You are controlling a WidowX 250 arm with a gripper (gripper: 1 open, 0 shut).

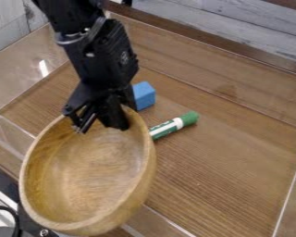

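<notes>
My gripper (99, 116) is shut on the rim of a wooden bowl (82, 185), holding it tilted with its hollow toward the camera, low at the left of the camera view. The fingertips are partly hidden at the bowl's upper rim.
A blue block (144, 95) and a green-and-white cylindrical item (178, 124) lie on the wooden table (225, 176) behind and right of the bowl. The table's right side is clear. Cables show at the lower left corner.
</notes>
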